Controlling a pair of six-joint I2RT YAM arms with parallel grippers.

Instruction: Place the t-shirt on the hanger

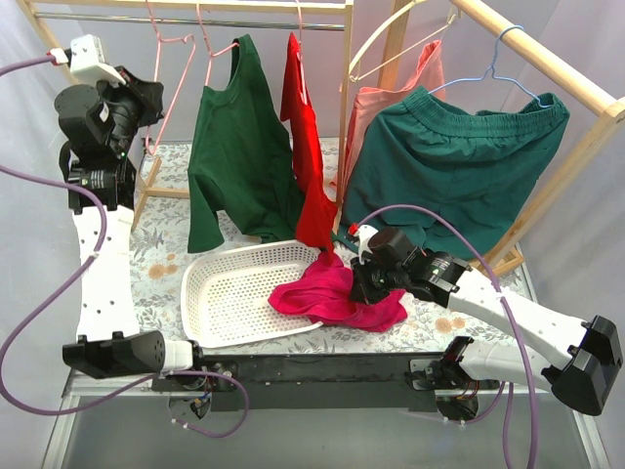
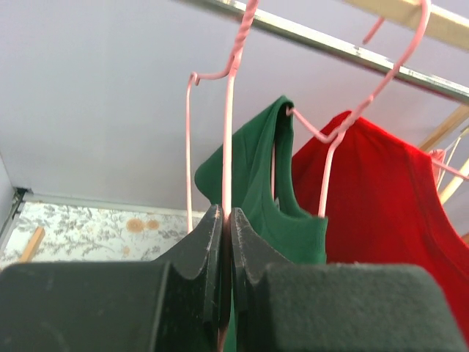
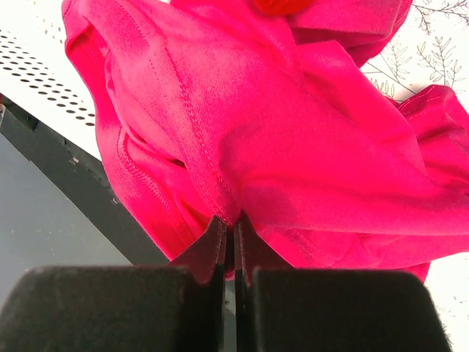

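Note:
A pink wire hanger (image 1: 183, 86) hangs from the rail at the left, bare of cloth. My left gripper is shut on the hanger's wire (image 2: 228, 139), which runs down between its fingers. A crumpled magenta t-shirt (image 1: 327, 296) lies partly over the right rim of the white basket and partly on the patterned surface. My right gripper is shut on a fold of the t-shirt (image 3: 315, 139). The shirt's neck and sleeves cannot be made out in the bunched cloth.
A white basket (image 1: 200, 303) stands at front centre, empty apart from the shirt's edge. Beside the bare hanger hang a green top (image 1: 244, 147) and a red garment (image 1: 305, 147). Teal shorts (image 1: 454, 161) on a blue hanger (image 1: 491, 74) and a salmon garment (image 1: 376, 103) hang at the right.

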